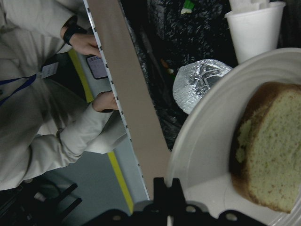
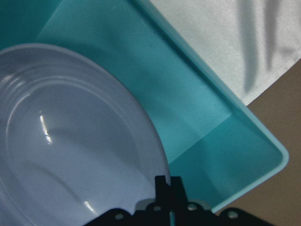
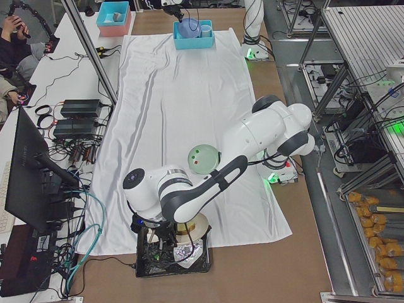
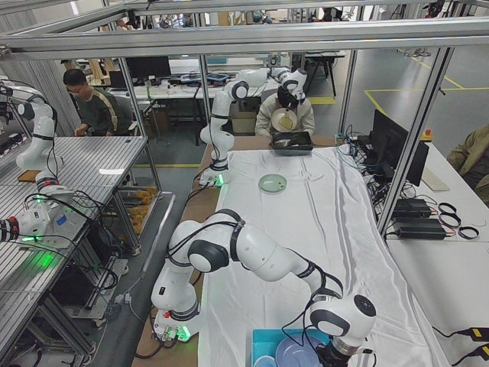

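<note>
My left gripper is shut on the rim of a cream plate (image 1: pixel 202 150) holding a slice of bread (image 1: pixel 268 146). The plate hangs over a black-lined bin (image 3: pixel 145 268) with white cups (image 1: pixel 254 33) and crumpled foil (image 1: pixel 197 82). My right gripper is shut on the rim of a lilac-blue plate (image 2: pixel 80 132), in or over a teal container (image 2: pixel 263 141) at the far end of the table in the camera left view.
A green plate (image 3: pixel 203 159) rests on the white cloth (image 3: pixel 158 95), mostly bare otherwise. A seated person (image 1: pixel 42 132) is beside the bin. Monitor and cables line one side.
</note>
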